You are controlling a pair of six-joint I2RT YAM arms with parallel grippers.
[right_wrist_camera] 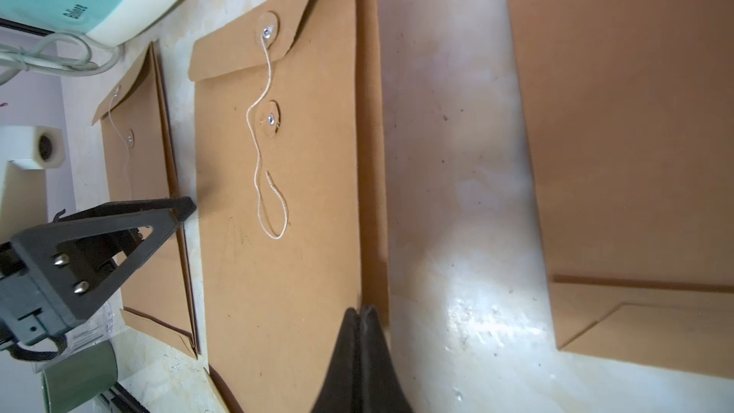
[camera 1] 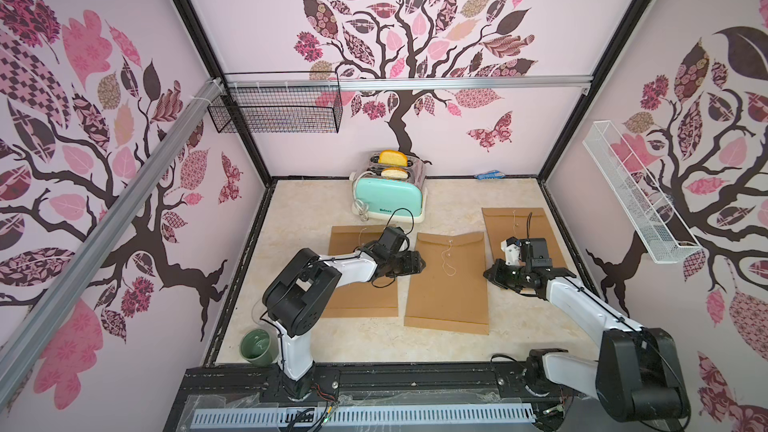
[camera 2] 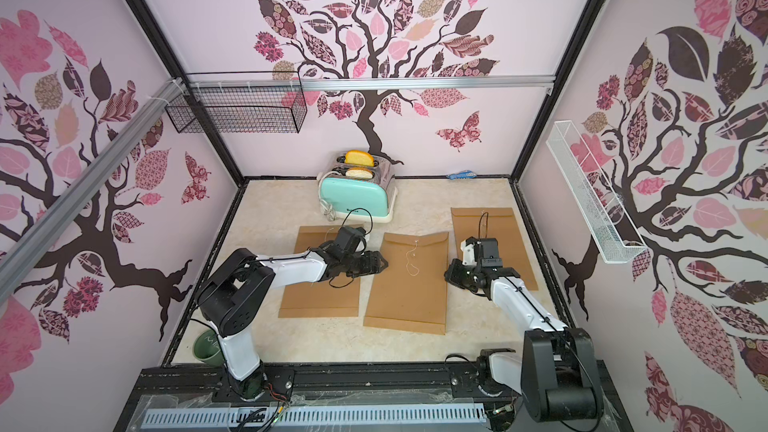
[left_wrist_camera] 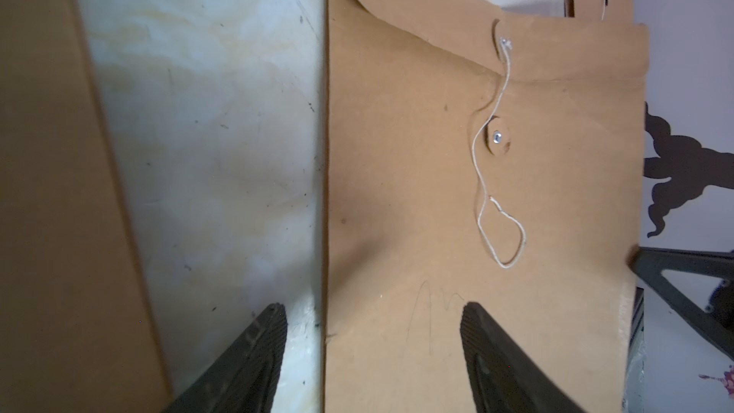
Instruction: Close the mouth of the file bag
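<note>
Between my two arms lies a brown file bag (camera 1: 446,292) with its flap (left_wrist_camera: 428,7) folded over the top. From the flap's button (right_wrist_camera: 266,33) a white string (left_wrist_camera: 476,160) hangs loose past the lower button (left_wrist_camera: 497,137), ending in a curl on the bag. My left gripper stands open over the bag's left edge, nothing between its fingers. At the bag's right edge my right gripper is shut, its tips close to that edge; contact is hard to judge.
Other file bags lie to the left (camera 1: 364,300) and right (camera 1: 512,220). A mint toaster (camera 1: 389,194) stands behind, and a green cup (camera 1: 257,346) at the front left. Bare table shows in front of the right bag.
</note>
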